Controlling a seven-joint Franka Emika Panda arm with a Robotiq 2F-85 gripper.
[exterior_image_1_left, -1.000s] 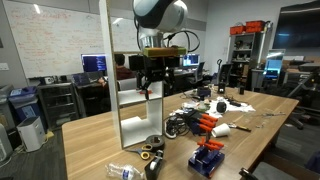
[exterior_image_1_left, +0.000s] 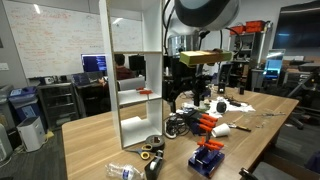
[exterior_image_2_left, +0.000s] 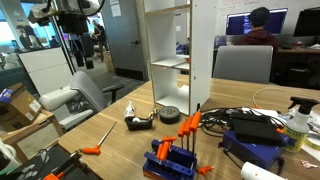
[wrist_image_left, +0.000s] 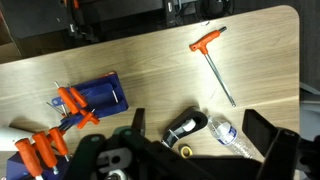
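My gripper is open above the table, its dark fingers wide apart with nothing between them. It hangs well over the tabletop at the upper left in exterior view 2 (exterior_image_2_left: 84, 62). In the wrist view, an orange T-handled tool (wrist_image_left: 213, 65) with a thin metal shaft lies flat beyond the fingers. A blue tray (wrist_image_left: 98, 95) stands to the left, with orange-handled tools (wrist_image_left: 45, 150) at and beside it. Between the fingers' lines of sight, on the table below, lie a black stapler-like object (wrist_image_left: 183, 126) and a clear plastic bottle (wrist_image_left: 230, 133).
A white shelf unit (exterior_image_2_left: 200, 65) stands tall on the table. Near its base are a tape roll (exterior_image_2_left: 169, 115) and black cables (exterior_image_1_left: 178, 124). A spray bottle (exterior_image_2_left: 298, 122) and a white mug (exterior_image_2_left: 259, 172) occupy the far side. Bare wood surrounds the orange T-handled tool.
Objects on the table have stayed in place.
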